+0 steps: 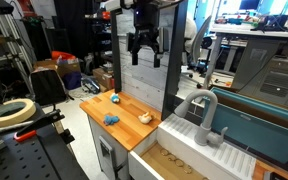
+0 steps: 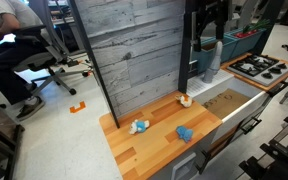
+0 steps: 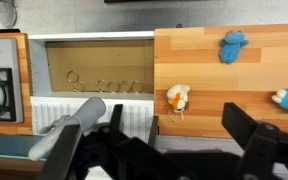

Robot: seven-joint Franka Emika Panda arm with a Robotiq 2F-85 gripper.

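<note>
My gripper (image 1: 145,62) hangs in the air above the wooden counter (image 1: 127,128), its two dark fingers (image 3: 115,118) spread wide with nothing between them. Three small toys lie on the counter. A blue one (image 3: 233,47) is near the front edge, a white one with orange parts (image 3: 178,96) lies close to the open drawer, and a blue-and-white one (image 3: 287,99) sits apart from both. In the wrist view, the white toy shows in the space between the fingers, well below them.
The open white drawer (image 2: 236,103) beside the counter holds several thin rings (image 3: 74,76). A grey faucet (image 1: 195,99) rises next to a white ribbed drainer. Behind the counter stands a grey plank wall (image 2: 149,72). A stove (image 2: 261,66) lies farther off.
</note>
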